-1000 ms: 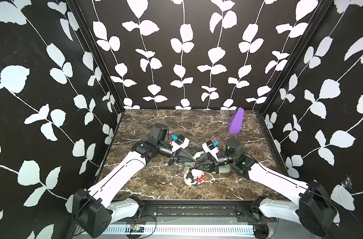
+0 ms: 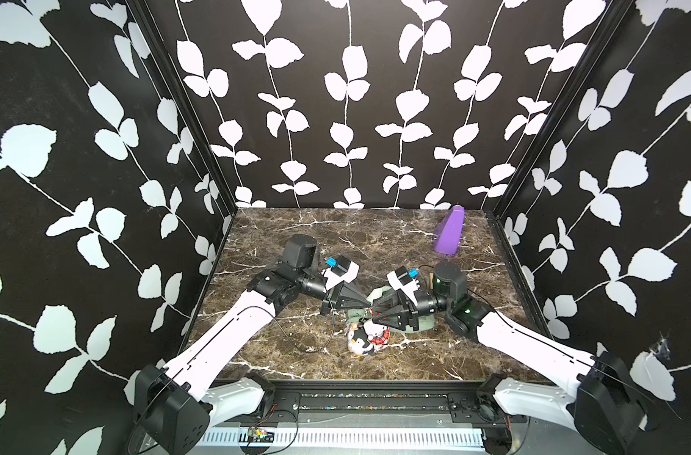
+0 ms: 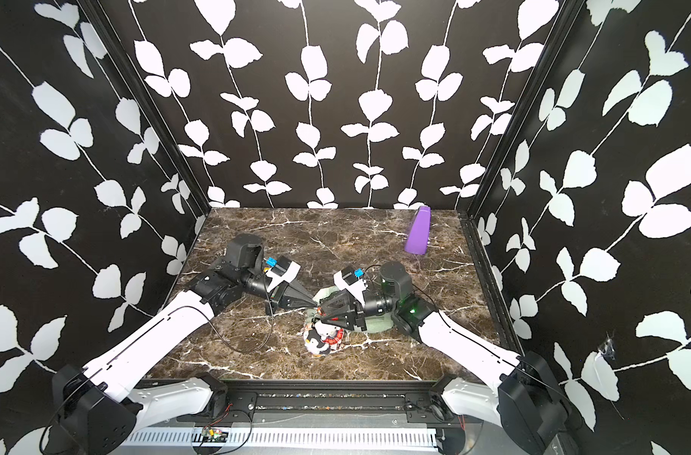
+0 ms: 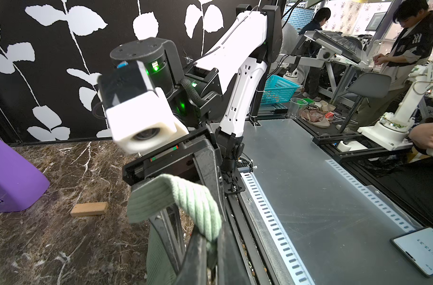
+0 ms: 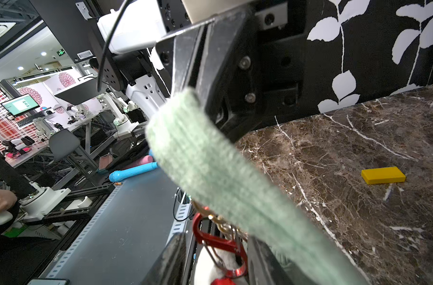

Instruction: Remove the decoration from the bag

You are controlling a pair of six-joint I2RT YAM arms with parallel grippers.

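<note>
The pale green bag (image 2: pixel 421 322) lies mostly beneath my arms, near the middle front of the table. Its ribbed strap (image 4: pixel 197 201) rises into my left gripper, whose fingers are shut on it. My right gripper is part open, a finger either side of a red carabiner (image 5: pixel 221 242) that hangs on a gold chain below the strap. The carabiner shows in the gap; whether a finger touches it I cannot tell. The plush decoration (image 2: pixel 368 336), black and white with red, rests in front of the bag, below both grippers.
A purple container (image 2: pixel 449 229) stands at the back right. Both a yellow block (image 5: pixel 383 175) and a wooden block (image 4: pixel 89 209) lie on the tabletop. The back left of the table is clear. My two grippers almost meet.
Both arms and the plush decoration have shifted very slightly. My left gripper stays at the strap, and my right one stays close beside it.
</note>
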